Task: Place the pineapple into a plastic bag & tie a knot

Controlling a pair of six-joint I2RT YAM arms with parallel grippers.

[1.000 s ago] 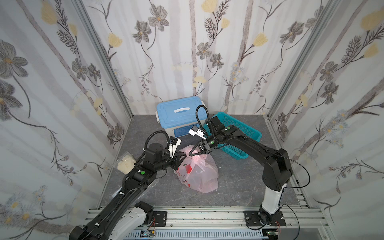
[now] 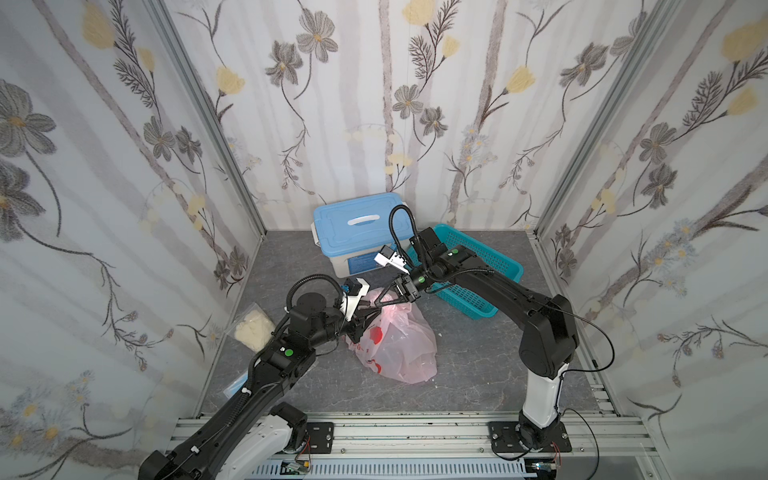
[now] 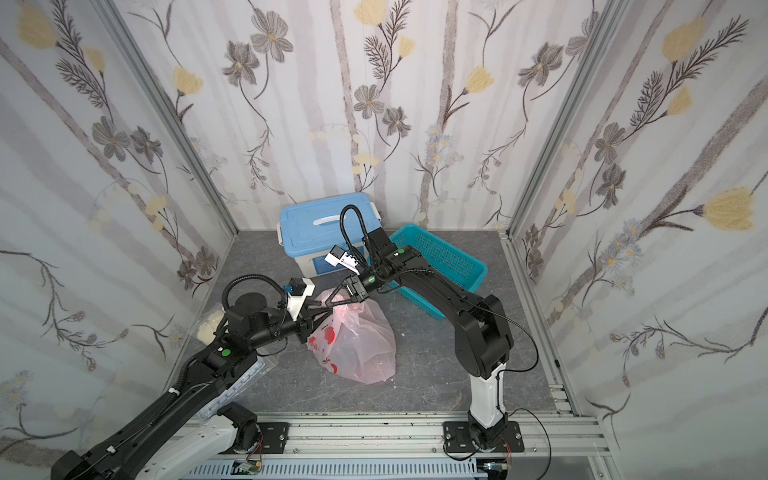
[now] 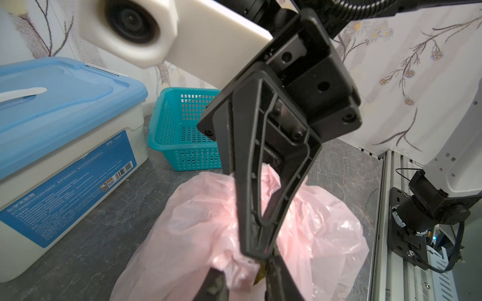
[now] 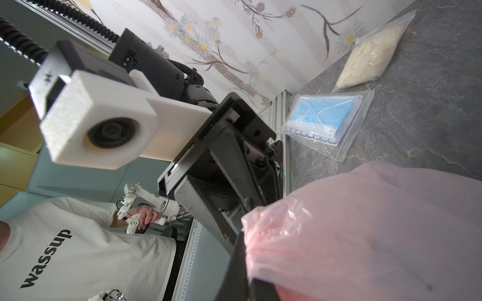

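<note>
The pink plastic bag (image 2: 404,352) stands bunched up on the table in front of the blue-lidded box. No whole pineapple shows; a small yellow-green patch (image 4: 260,274) appears at the bag's gathered neck, and I cannot tell what it is. Shut with its tips at that neck, my right gripper (image 2: 379,303) has thin pink film between its fingers. From the left, my left gripper reaches the same neck, part open, with pink film between its fingertips. The two grippers cross close together, hiding part of the neck.
Behind stand the blue-lidded box (image 2: 360,224) and a teal basket (image 2: 512,268), the latter partly under my right arm. To the left lie a clear packet of pale stuff (image 5: 374,55) and a packet of blue masks (image 5: 326,118). Right of the bag the table is bare.
My left gripper has shifted right and slightly toward the front, up to the right gripper's tips at the bag's neck. The right arm has moved only slightly; the bag stays nearly in place.
</note>
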